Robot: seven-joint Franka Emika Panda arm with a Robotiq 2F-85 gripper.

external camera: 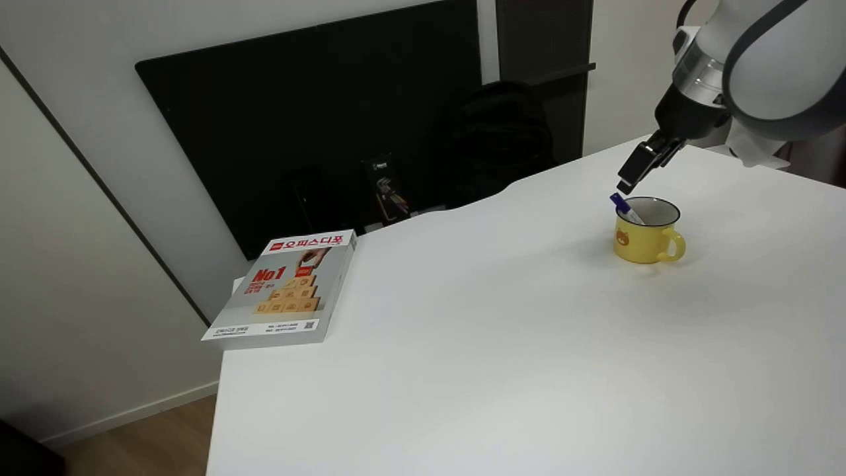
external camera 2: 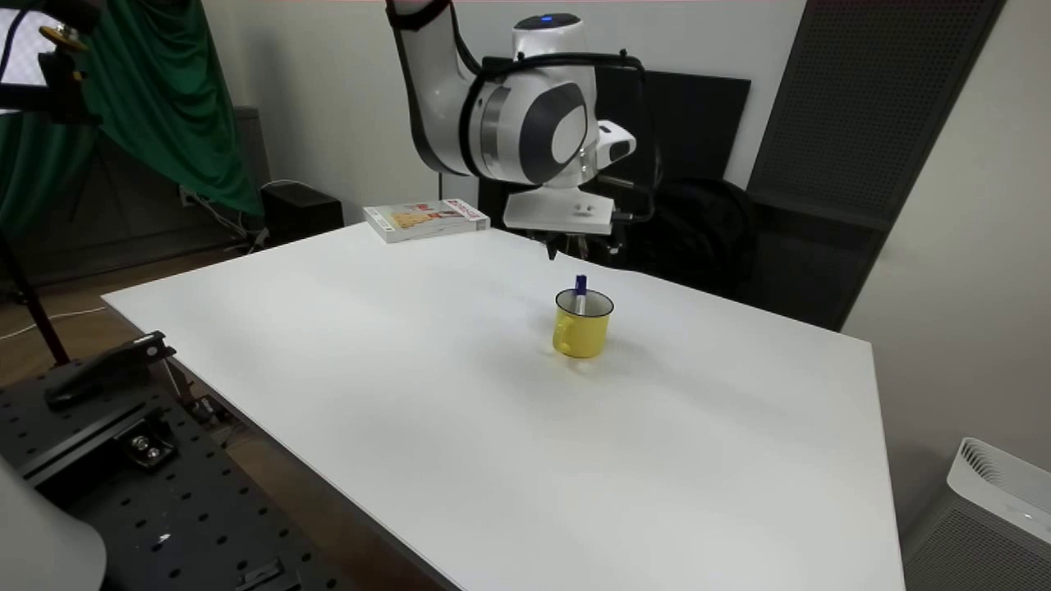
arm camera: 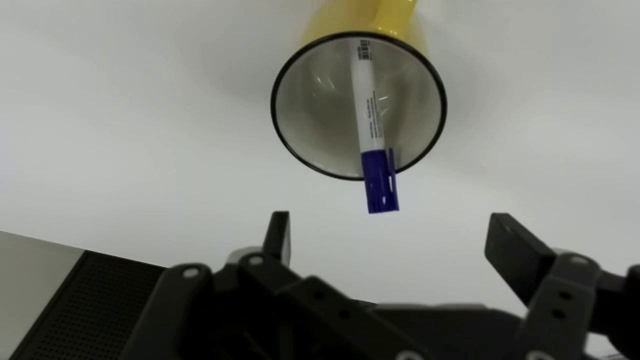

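A yellow mug [external camera: 639,242] with a dark rim stands upright on the white table; its handle points right in exterior view 1. Inside it leans a white marker [arm camera: 367,102] whose blue cap [arm camera: 380,186] sticks out over the rim. Just above the cap is my gripper [external camera: 626,187], tilted downward. In the wrist view the gripper is open wide, its fingers [arm camera: 277,237] on either side of the cap's line, with nothing between them. The marker's lower end is in the mug.
A thick catalogue [external camera: 277,293] lies at the table's far left edge in exterior view 1. The table [external camera 2: 473,423] is otherwise bare, with wide free room around the mug. Behind its back edge are a dark panel and a black bag [external camera: 499,135].
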